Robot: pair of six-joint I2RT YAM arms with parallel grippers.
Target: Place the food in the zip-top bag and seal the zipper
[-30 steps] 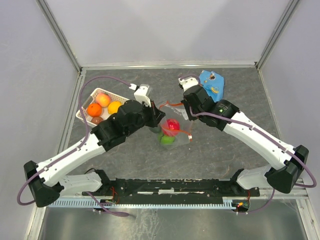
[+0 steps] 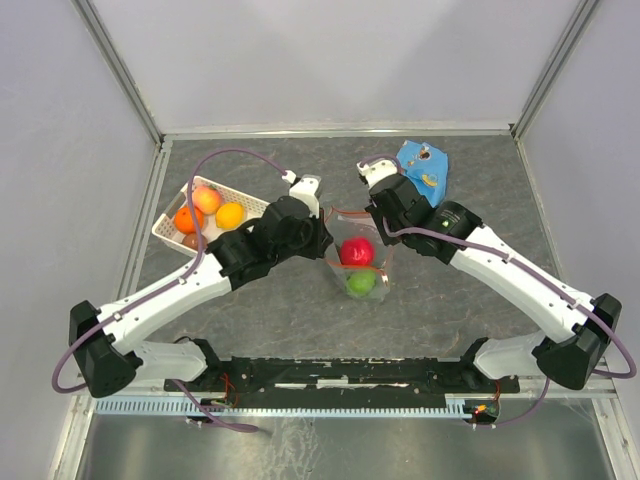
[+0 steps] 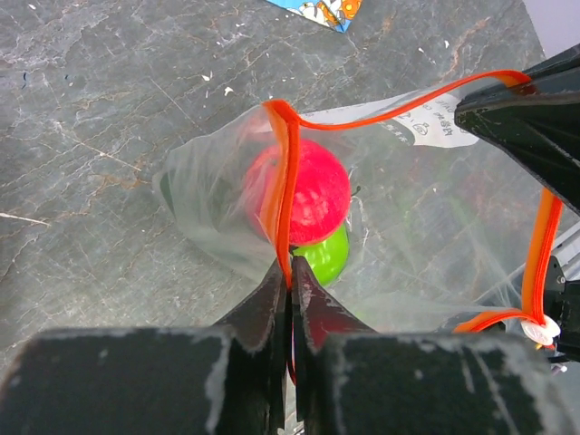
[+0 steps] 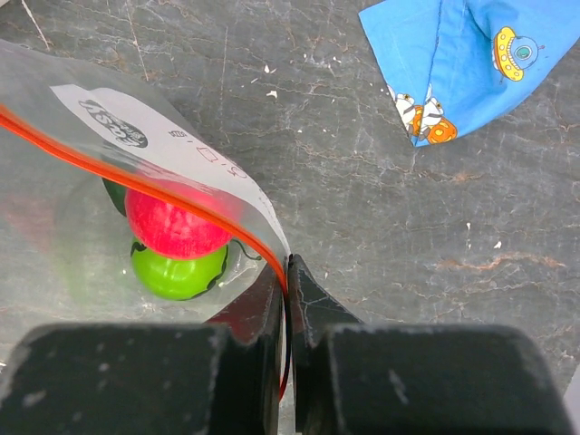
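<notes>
The zip top bag with orange zipper strip holds a red apple and a green pepper. My left gripper is shut on the zipper edge at the bag's left side. My right gripper is shut on the bag's opposite edge, where the orange strip runs between its fingers. The bag's mouth is open between them, its zipper bowed apart.
A basket of several fruits stands at the upper left. A blue cloth bag lies behind my right gripper at the upper right. Grey table is clear around the front.
My left gripper has moved to the right, closer to my right one, and the bag with its contents has shifted rightward.
</notes>
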